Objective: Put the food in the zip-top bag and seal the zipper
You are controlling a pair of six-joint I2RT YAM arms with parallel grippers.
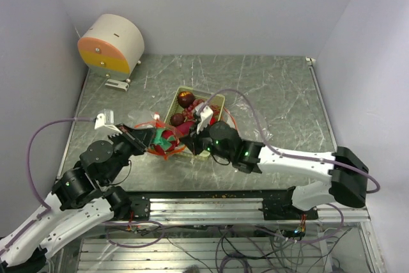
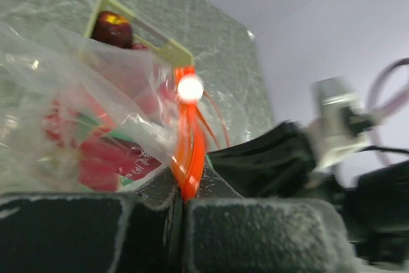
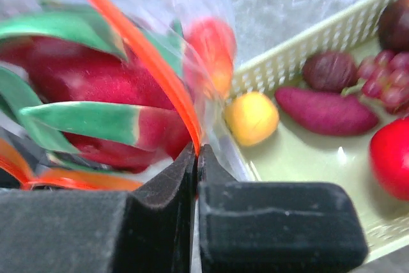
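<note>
The clear zip top bag [image 2: 77, 71] has an orange zipper edge [image 3: 148, 52] and stands partly spread. My left gripper is shut on that orange edge near the white slider [image 2: 190, 88]. Across from it, my right gripper is shut on another stretch of the orange edge, which runs between its fingertips. Through the bag's mouth shows a dark red food item [image 3: 96, 81] with green strips. In the green tray [image 3: 307, 43] lie a yellow fruit [image 3: 251, 118], a purple sweet potato [image 3: 326, 112], a dark round fruit [image 3: 329, 70], grapes [image 3: 386, 80] and a red tomato [image 3: 391, 158].
A cream drum-shaped cabinet [image 1: 118, 41] with coloured drawers stands at the back left. Clear plastic with an orange edge lies right of the tray. The grey tabletop [image 1: 281, 87] is bare at the back right.
</note>
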